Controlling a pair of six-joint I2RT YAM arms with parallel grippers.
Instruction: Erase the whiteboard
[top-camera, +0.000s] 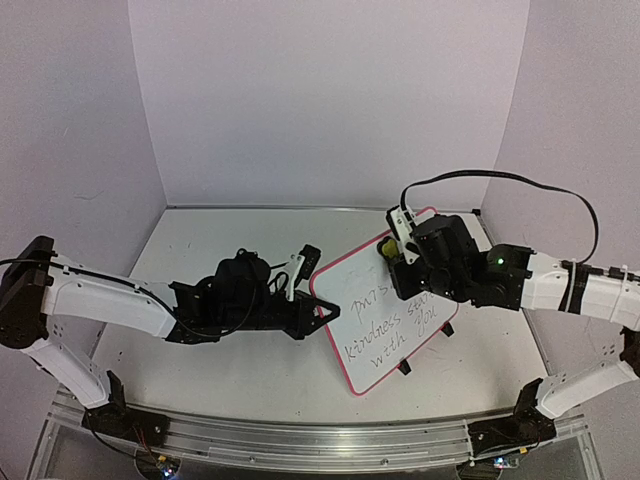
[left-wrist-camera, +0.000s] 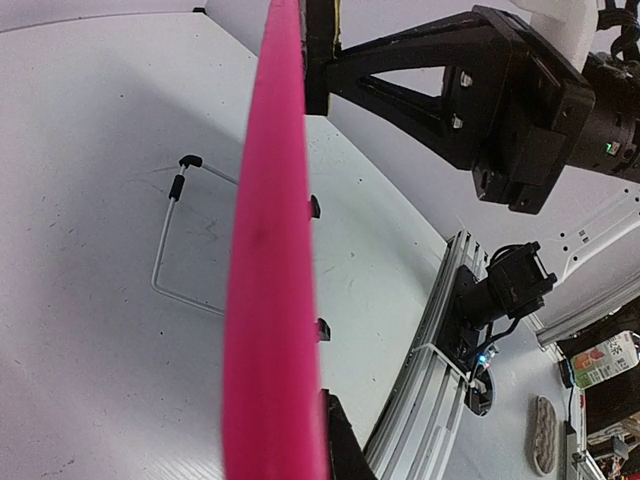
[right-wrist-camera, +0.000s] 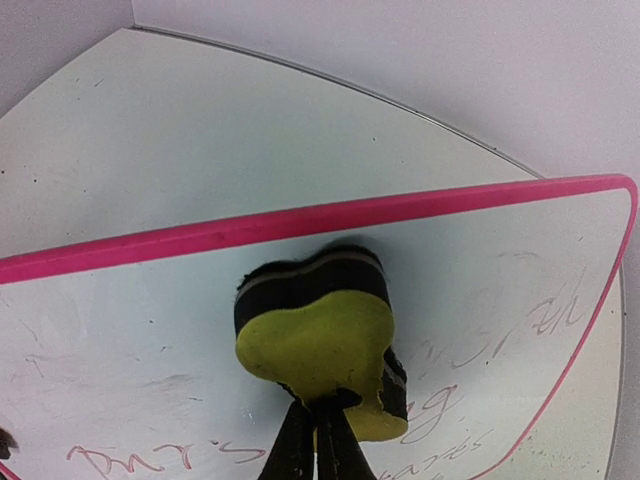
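The whiteboard (top-camera: 350, 288), a pink-rimmed panel, is tilted on the table with red handwriting on it. At its left edge my left gripper (top-camera: 326, 312) is shut on the rim; the pink edge (left-wrist-camera: 270, 250) fills the middle of the left wrist view, hiding most of the fingers. My right gripper is shut, its tips pressing a yellow-and-black eraser (right-wrist-camera: 318, 340) against the board's upper part, near the top rim. Faint smears (right-wrist-camera: 165, 385) show left of the eraser. Lower down, "kindness" and "with you" are legible; some writing is hidden by the right arm.
Behind the board a thin wire stand (left-wrist-camera: 157, 255) shows in the left wrist view. Black feet (top-camera: 404, 367) stick out at the board's lower edge. The white table (top-camera: 230, 380) is clear left of the board. A metal rail (top-camera: 300, 435) runs along the front.
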